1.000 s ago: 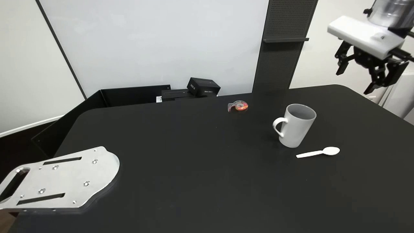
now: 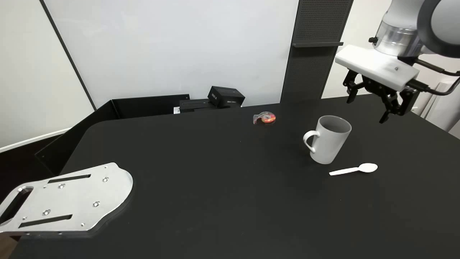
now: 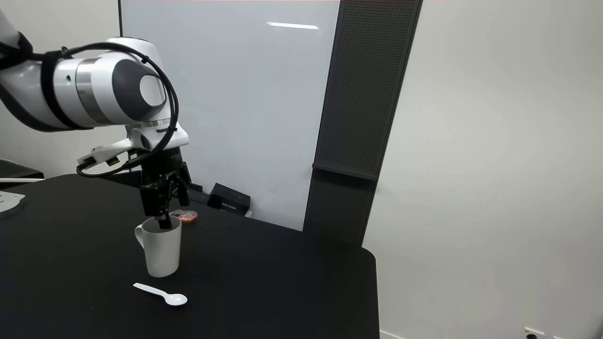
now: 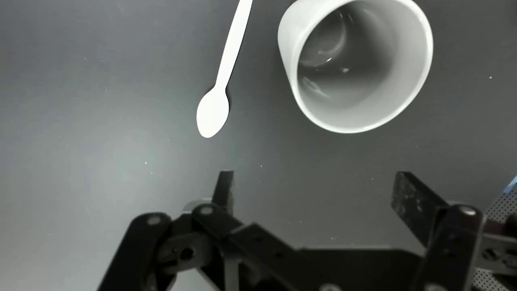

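A white mug [image 2: 326, 142] stands upright on the black table, its handle pointing left in exterior view 1. Beside it lies a white plastic spoon [image 2: 354, 169], flat on the tabletop. From above, in the wrist view, the mug [image 4: 358, 68] looks empty and the spoon [image 4: 220, 82] lies to its left. My gripper [image 2: 366, 108] hangs in the air above the table, apart from both. Its fingers [image 4: 223, 191] are spread wide with only bare table showing between them. In exterior view 2 a fingertip overlaps the rim of the mug [image 3: 162, 251].
A tape dispenser [image 2: 265, 118] lies near the back edge of the table. Black boxes [image 2: 226, 96] sit behind that edge. A metal plate [image 2: 73, 198] occupies the left side. Most of the middle of the table [image 2: 207, 181] is clear.
In exterior view 1 my gripper has come down and to the left, closer to the mug. Mug, spoon and tape dispenser are where they were.
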